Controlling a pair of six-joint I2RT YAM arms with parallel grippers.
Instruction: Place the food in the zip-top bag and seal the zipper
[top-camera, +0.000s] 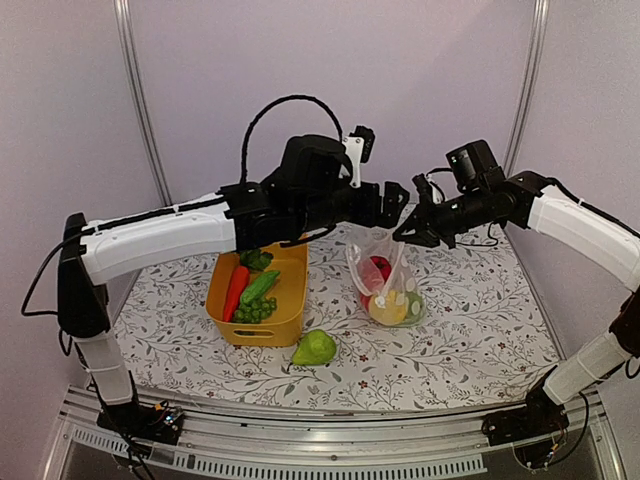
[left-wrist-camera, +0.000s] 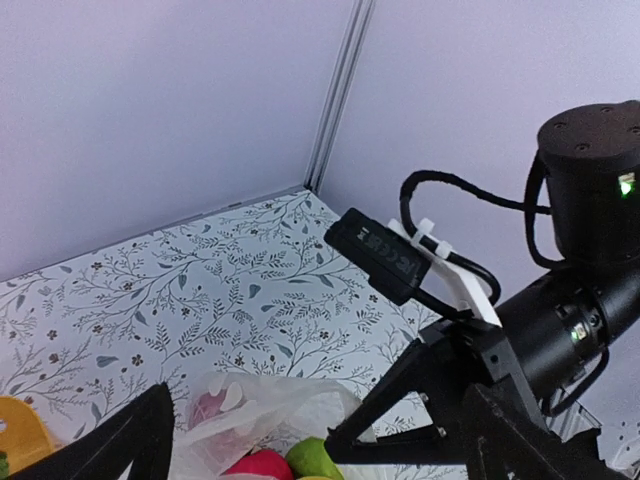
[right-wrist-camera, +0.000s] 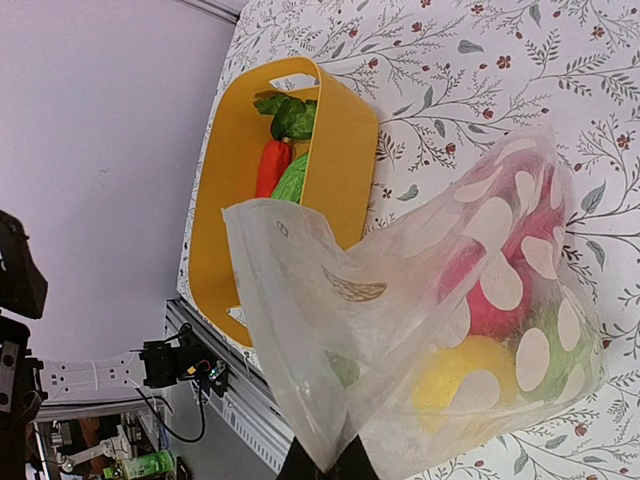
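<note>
A clear dotted zip bag (top-camera: 392, 285) rests on the table with red, yellow and green food inside. In the right wrist view, a corner of the bag's rim is pinched in my right gripper, which is shut on it. Above and just left of the bag's mouth, my left gripper (top-camera: 383, 204) stands open and empty; its spread fingers (left-wrist-camera: 130, 440) frame the bag in the left wrist view. A green pear (top-camera: 314, 348) lies on the bare table, in front of the bag and to its left, outside it.
A yellow bin (top-camera: 290, 300) stands left of the bag, holding a carrot with a leafy green top, a green cucumber (top-camera: 259, 287) and grapes (top-camera: 254, 310). The table to the right of the bag is clear.
</note>
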